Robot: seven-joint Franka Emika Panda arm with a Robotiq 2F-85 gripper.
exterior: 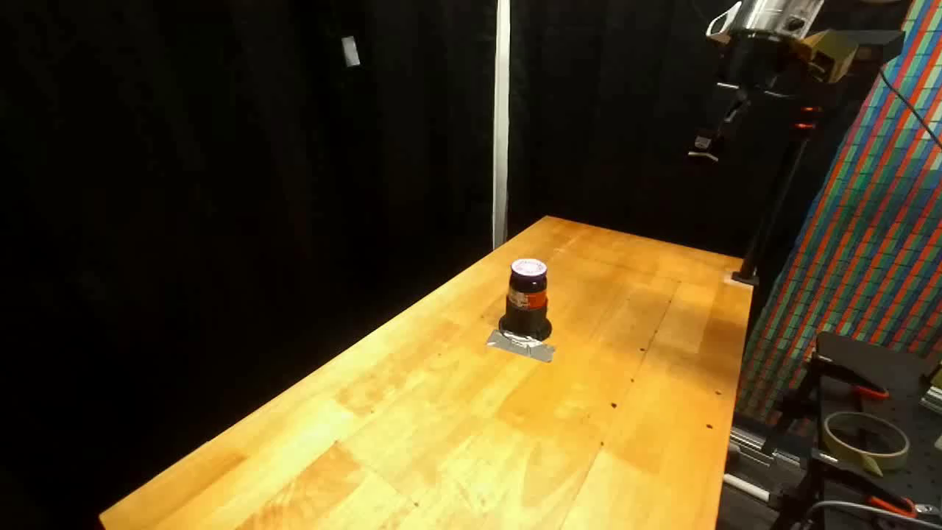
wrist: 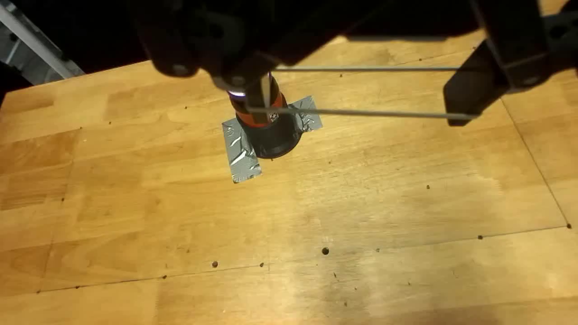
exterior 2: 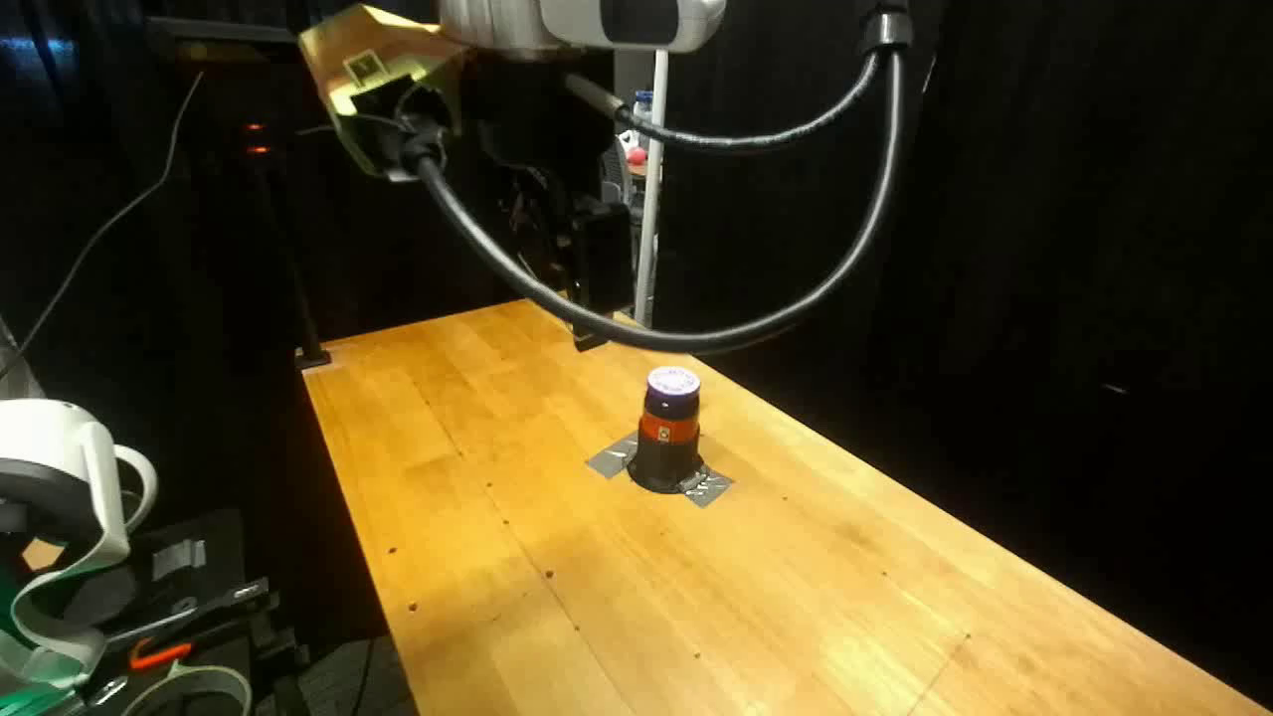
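A dark jar (exterior: 528, 287) with a pale printed lid and an orange label stands upright in a round black base (exterior 2: 662, 467) on the wooden table. Strips of silver tape (wrist: 238, 149) lie on two sides of that base. High above the tabletop, my gripper is open, its fingers spread wide. Two thin light bands (wrist: 357, 113) run across the gap between the fingers, with no object held there. In the wrist view, the left finger partly covers the jar's upper part (wrist: 261, 119). The jar is apart from the gripper in the exterior views.
The rest of the wooden table (exterior: 424, 433) is bare. A black cable (exterior 2: 740, 340) loops below the arm. Beside the table, a dark cart holds a tape roll (exterior: 865, 439) and orange-handled clamps. A thin black post (exterior: 777, 207) rises at the far corner.
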